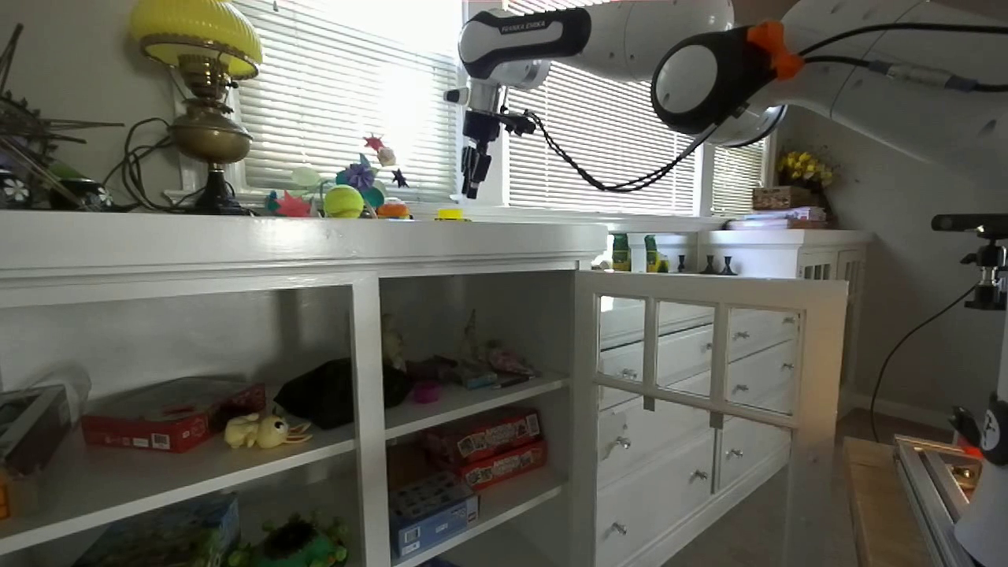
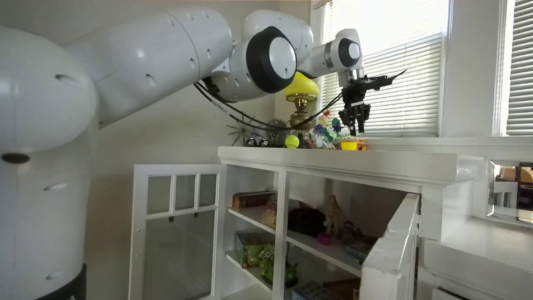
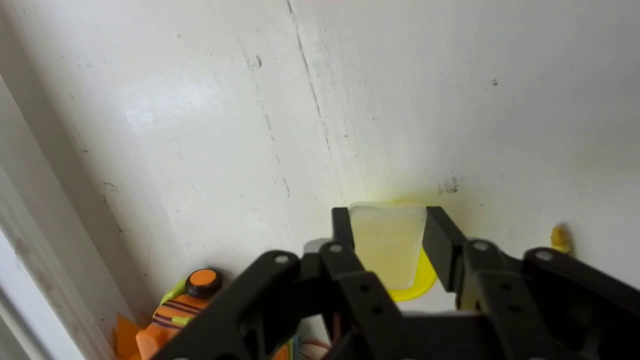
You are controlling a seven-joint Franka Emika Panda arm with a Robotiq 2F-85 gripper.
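Observation:
In the wrist view a pale, translucent piece (image 3: 385,243) with a rounded outline sits between the fingertips of my gripper, which is shut on it. What exactly the piece is does not show clearly. Behind and below it, partly covered, a round yellow object (image 3: 424,279) rests on the white cabinet top (image 3: 210,150). From outside, my gripper (image 1: 472,189) points down above that cabinet top, slightly right of the yellow object (image 1: 450,214). The second exterior view has the gripper (image 2: 356,131) just over the yellow object (image 2: 348,145).
An orange toy (image 3: 180,312) lies near the window side, and a small yellow bit (image 3: 561,239) to the right. Left along the top stand a yellow-green ball (image 1: 342,201), paper flowers (image 1: 359,176) and a lamp (image 1: 209,123). A cabinet door (image 1: 704,350) hangs open below.

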